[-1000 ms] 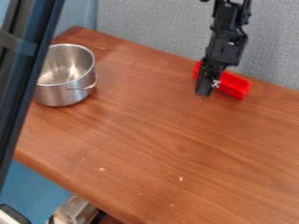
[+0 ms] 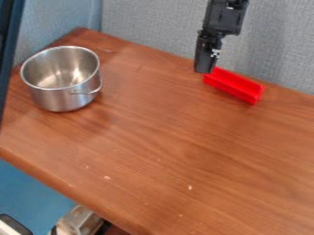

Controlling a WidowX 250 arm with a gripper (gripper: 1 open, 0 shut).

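Note:
My black gripper [image 2: 205, 61] hangs near the back of the table, shut, above and just left of a red block [image 2: 232, 85] that lies lengthwise on the wood. Nothing shows between the fingers. A steel pot [image 2: 55, 92] with side handles stands at the left side of the table.
The wooden table [image 2: 172, 165] is bare across its middle and front. Grey padded walls rise behind it. A dark vertical edge cuts the upper left, and a metal object [image 2: 76, 222] sits below the table's front left edge.
The gripper has risen and moved back and slightly left, uncovering more of the red block. The dark structure at the left has shifted toward the left.

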